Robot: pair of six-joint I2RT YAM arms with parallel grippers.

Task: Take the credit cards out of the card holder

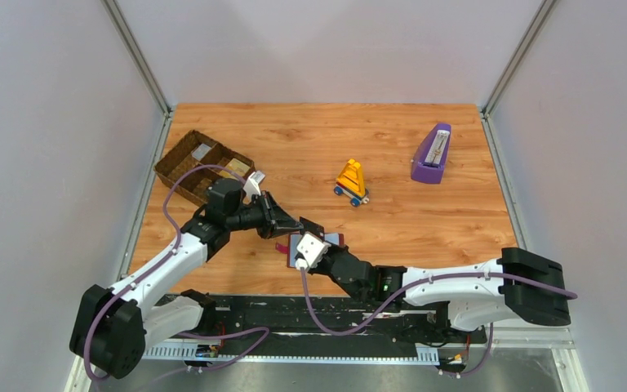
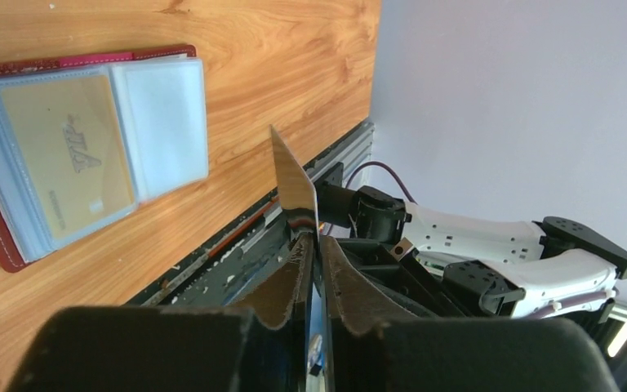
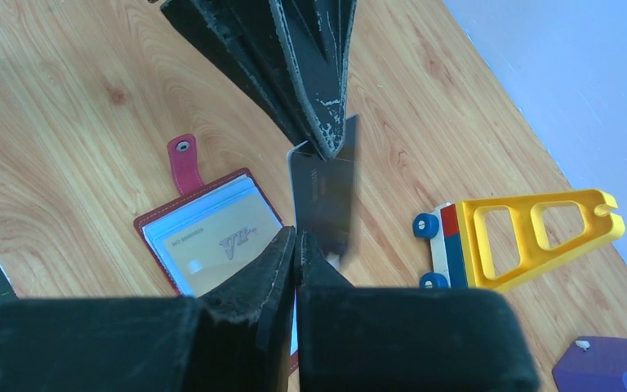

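A dark credit card (image 3: 318, 192) is up above the table, bridging my two grippers. My right gripper is shut on its lower end. From the other side my left gripper is closing its fingers around the upper edge; in the left wrist view the card (image 2: 294, 184) rises from between the left gripper's tips (image 2: 314, 241). Below lies the opened card holder (image 2: 163, 122), red-brown with clear sleeves, one showing a gold card (image 2: 69, 143). In the top view the arms partly cover the holder (image 1: 293, 251).
A brown divided basket (image 1: 181, 155) at the back left contains cards. A yellow toy (image 1: 351, 177) and a purple holder (image 1: 432, 155) stand to the right. The table's back middle is free.
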